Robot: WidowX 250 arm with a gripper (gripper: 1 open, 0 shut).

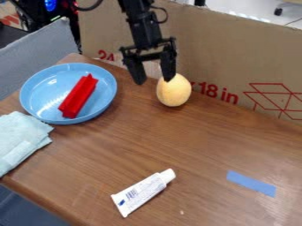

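The black gripper (154,73) hangs at the back of the table with its fingers spread open, just beside and partly over a pale yellow egg-shaped object (175,93), its right finger close to that object's upper left. A blue plate (48,86) at the left holds a red bar-like object (78,95). A white tube (143,192) lies near the front.
A folded pale cloth (17,144) lies at the left edge. A blue strip (252,184) is on the right of the table. A cardboard wall (248,62) stands along the back. The middle of the wooden table is clear.
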